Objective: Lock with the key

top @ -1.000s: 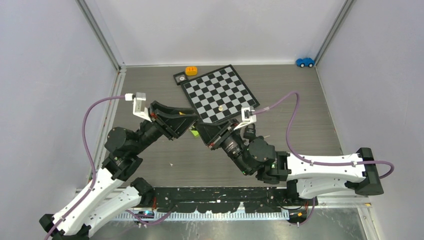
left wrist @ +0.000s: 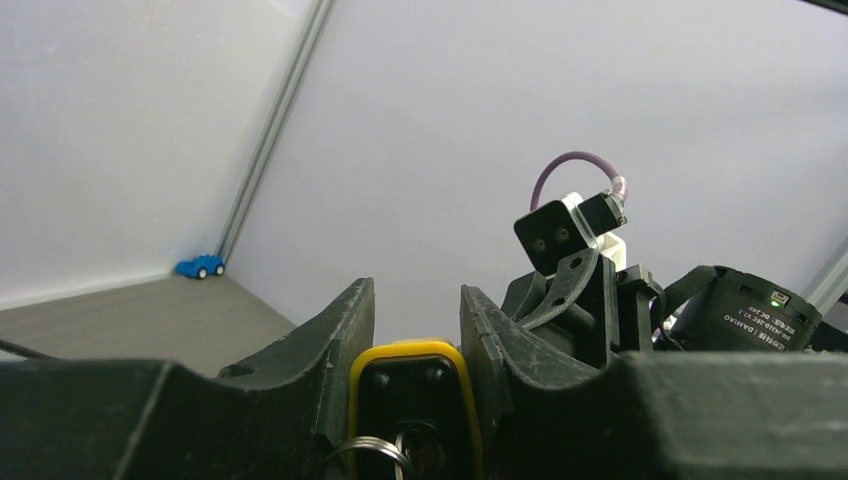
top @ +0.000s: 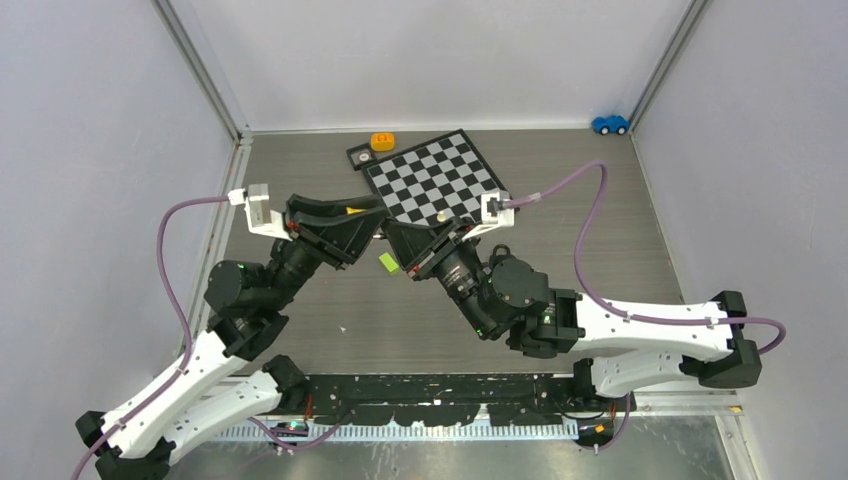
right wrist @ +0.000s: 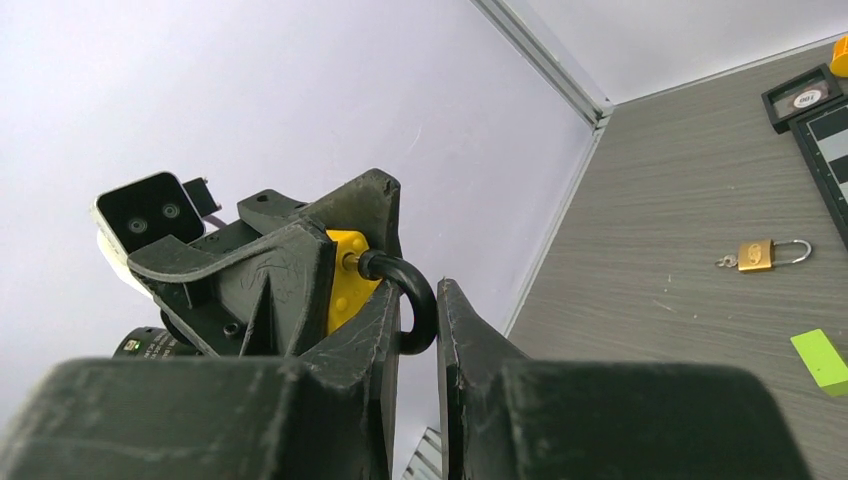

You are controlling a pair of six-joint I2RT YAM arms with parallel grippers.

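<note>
My left gripper is shut on a yellow-and-black lock [left wrist: 418,395], with a metal ring [left wrist: 375,445] at its face. In the right wrist view this lock [right wrist: 348,300] shows yellow, with a black curved shackle [right wrist: 410,285]. My right gripper faces it at close range, its fingertips close together by the shackle; whether they hold anything is unclear. Both grippers meet above the table in the top view. A brass padlock [right wrist: 755,256] with an open-looking shackle lies on the table.
A chessboard [top: 440,175], a small dark box [top: 360,156], an orange block [top: 382,141] and a blue toy car [top: 610,124] are at the back. A green block [top: 389,262] lies mid-table. The table's right side is clear.
Both arms have shifted left in the top view, the right one also slightly upward in the image, with the grippers still close together.
</note>
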